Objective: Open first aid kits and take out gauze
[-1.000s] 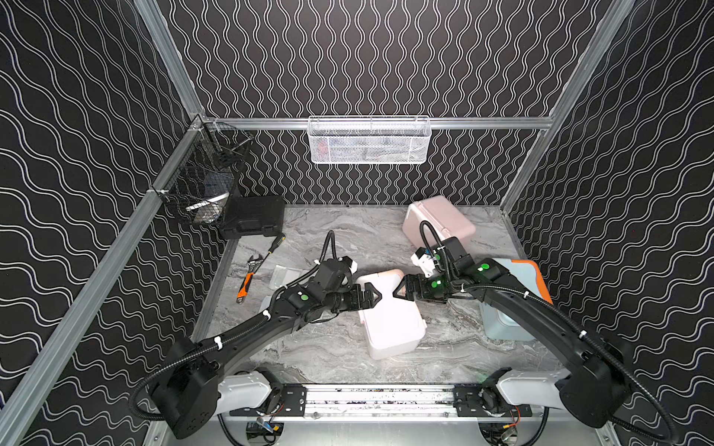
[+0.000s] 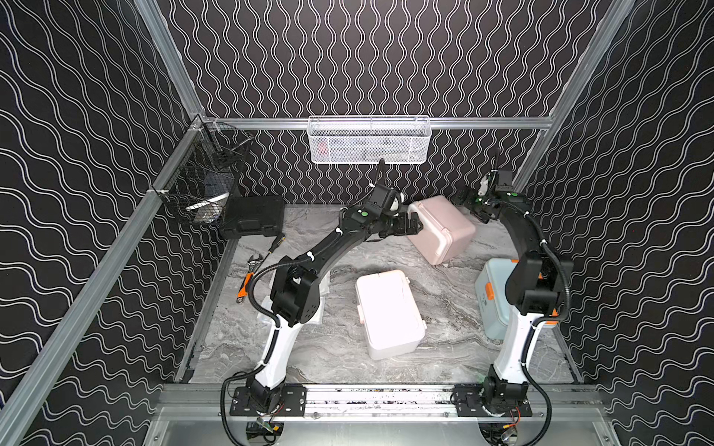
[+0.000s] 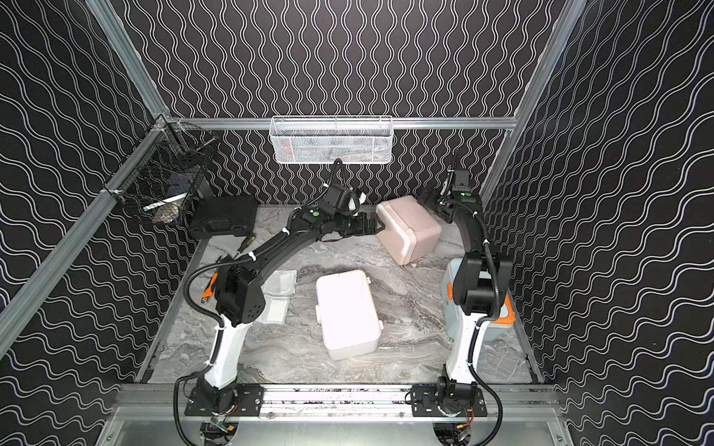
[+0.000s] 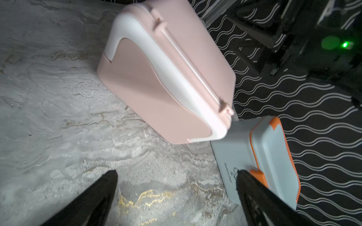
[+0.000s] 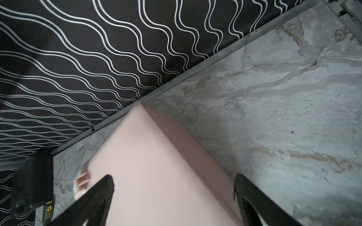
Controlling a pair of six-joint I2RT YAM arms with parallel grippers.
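Observation:
Toward the back right lies a pink first aid kit (image 2: 442, 232), its lid closed. My left gripper (image 2: 412, 223) is open at the kit's left side, with bare table between its fingers in the left wrist view. On the other side, my right gripper (image 2: 470, 202) stands open by the kit's upper right; the kit (image 5: 150, 169) spreads across its gap in the right wrist view. A white first aid kit (image 2: 389, 310) sits closed mid-table. A blue-grey kit with orange latches (image 4: 260, 162) is at the right, partly under the right arm. Gauze packets (image 3: 276, 297) lie flat near the left arm.
A black case (image 2: 253, 216) stands at the back left, with an orange-handled wrench (image 2: 246, 282) in front of it. A white wire basket (image 2: 369, 141) hangs on the back wall. Table is clear between the white and pink kits.
Both arms have moved from above the white kit to the back right, now on either side of the pink kit. The white kit has stayed in place.

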